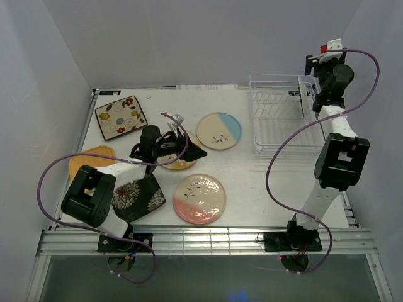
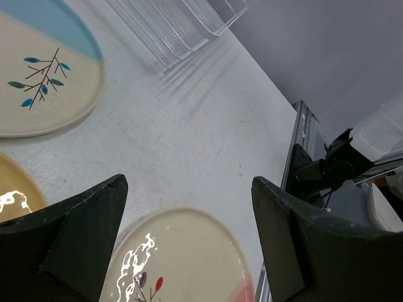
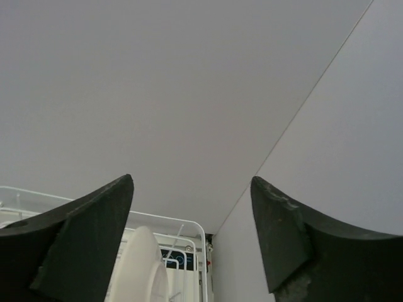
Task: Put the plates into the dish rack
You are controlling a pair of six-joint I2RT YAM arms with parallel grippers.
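A white dish rack (image 1: 267, 145) at the back right holds a white plate (image 3: 135, 264) upright near its right side. My right gripper is raised at that back right corner, its fingers apart with nothing held between them. My left gripper hangs open over the yellow plate (image 2: 16, 189), empty. The blue-and-cream plate (image 2: 44, 100) lies left of the rack, and the pink-and-cream plate (image 2: 176, 251) lies toward the front.
A floral square plate (image 1: 121, 118), an orange plate (image 1: 85, 160) and a dark flowered plate (image 1: 141, 204) lie on the left. The right wall stands close beside the rack. The front right table is clear.
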